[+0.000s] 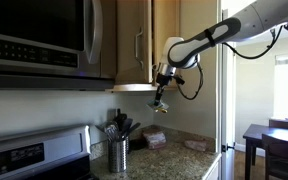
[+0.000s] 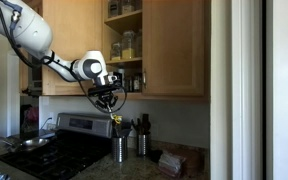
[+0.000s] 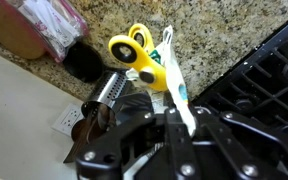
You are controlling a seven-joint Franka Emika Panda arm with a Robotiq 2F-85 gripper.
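Observation:
In the wrist view, yellow-handled scissors [image 3: 134,50] and a narrow white item [image 3: 174,80] lie against each other in front of my gripper. The white item runs down between the fingers, which are shut on it; how the scissors are gripped is partly hidden. From exterior view 1, my gripper [image 1: 159,101] hangs in the air below the upper cabinet, with a small yellowish shape at its tip. Exterior view 2 shows the gripper [image 2: 113,110] pointing down, above the metal utensil holder [image 2: 120,151].
Utensils stand in a metal holder [image 1: 118,156] beside the stove [image 1: 39,155]. Packaged food [image 1: 156,140] rests at the counter's back. An upper cabinet door [image 2: 169,60] is near the arm, and jars [image 2: 129,44] fill an open shelf. Counter space [image 1: 179,163] on the right is partly taken up by packaged food.

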